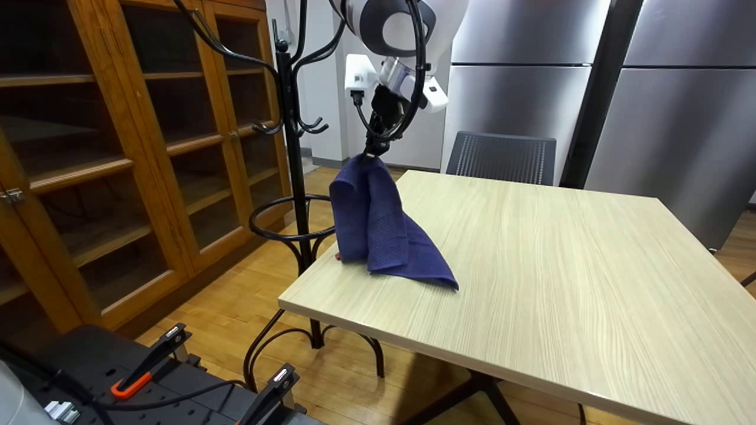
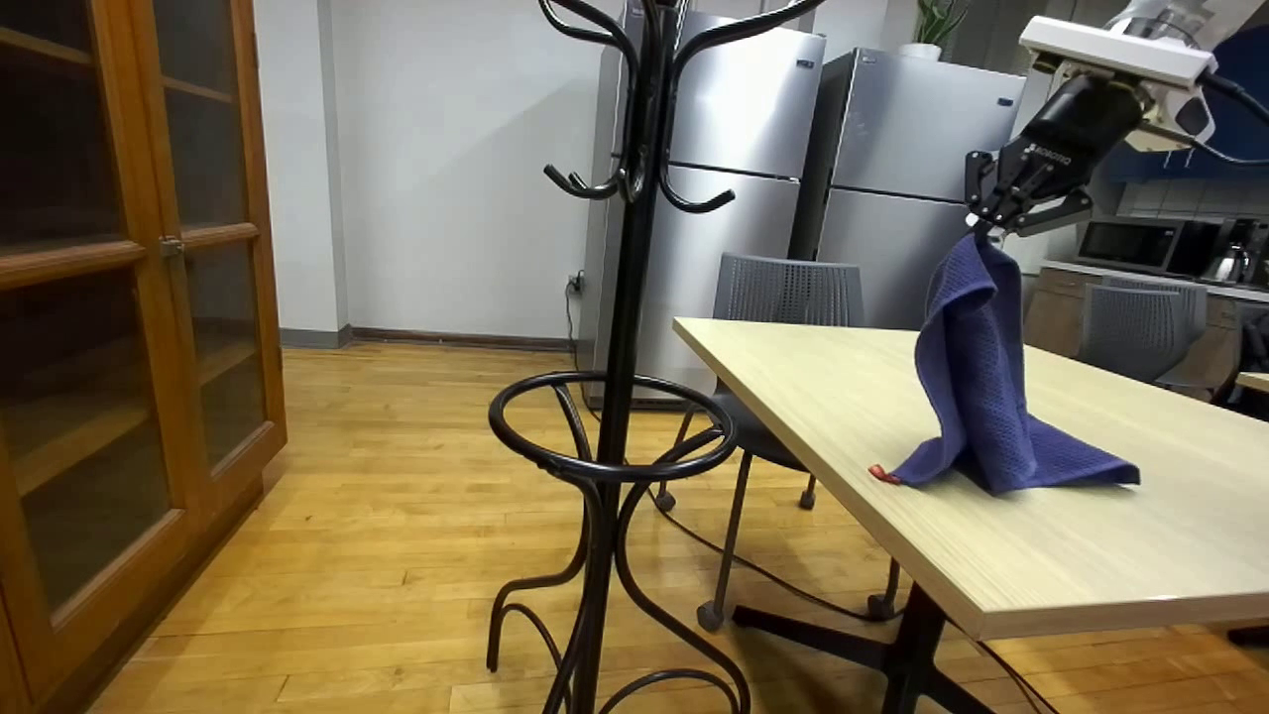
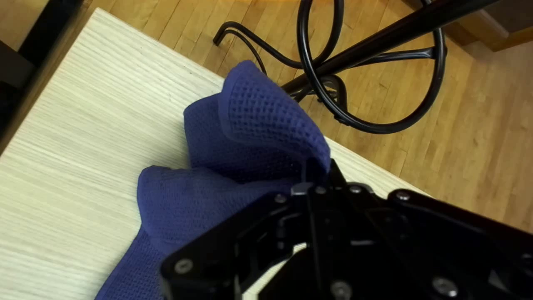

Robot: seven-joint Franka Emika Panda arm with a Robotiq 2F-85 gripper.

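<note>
A blue-purple cloth (image 1: 386, 219) hangs from my gripper (image 1: 371, 153) over the near left corner of the table, its lower end still spread on the tabletop. In exterior view 2 the gripper (image 2: 984, 228) is shut on the top of the cloth (image 2: 981, 357), which drapes down in folds. A small red piece (image 2: 882, 474) lies by the cloth's lower edge. The wrist view has the cloth (image 3: 267, 115) bunched at the fingertips, partly hidden behind the black gripper.
A black coat rack (image 2: 631, 286) with curved hooks and a ring stands on the floor beside the table (image 1: 567, 283). Glass-door cabinets (image 1: 92, 156) line the left. A dark chair (image 1: 503, 157) is behind the table. Most of the tabletop is bare.
</note>
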